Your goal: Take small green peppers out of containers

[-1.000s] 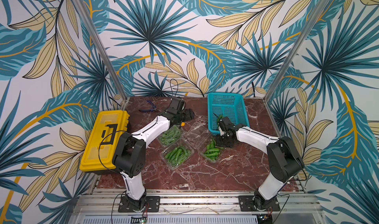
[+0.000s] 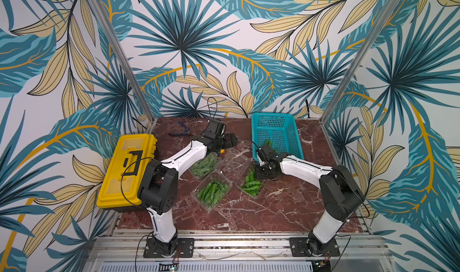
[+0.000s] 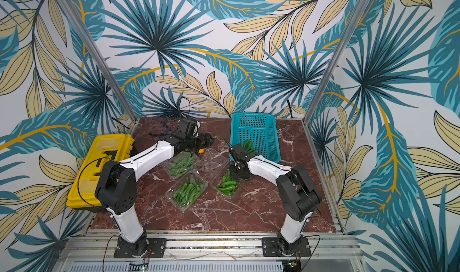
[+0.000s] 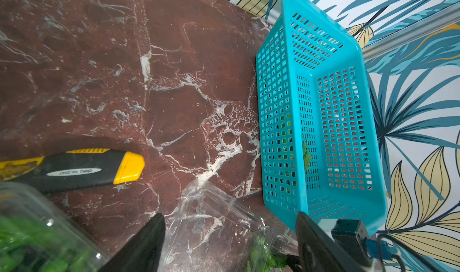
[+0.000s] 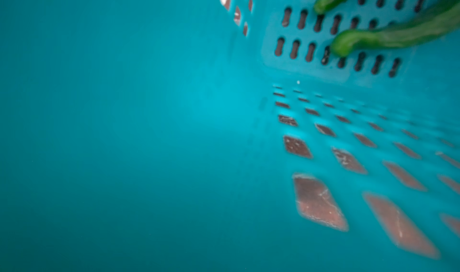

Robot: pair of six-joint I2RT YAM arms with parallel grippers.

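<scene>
Clear containers of small green peppers (image 2: 203, 165) lie on the marble top. The teal basket (image 2: 294, 130) holds some peppers (image 5: 393, 35) near its front. My right gripper (image 2: 263, 169) is low at the basket's front left, over the right-hand container; its fingers are out of sight in the right wrist view, so its state is unclear. My left gripper is raised above the back-left containers, its two fingers apart with nothing held between them; an empty-looking part of a clear container lies beneath.
A yellow-black box cutter (image 4: 86, 169) lies under the left gripper. Pliers (image 2: 179, 132) lie at the back left. A yellow toolbox (image 2: 117, 176) stands along the left edge. The front strip and back middle of the top are mostly clear.
My right gripper has shifted leftward from the basket's front, along with its forearm. My left arm is nearly still.
</scene>
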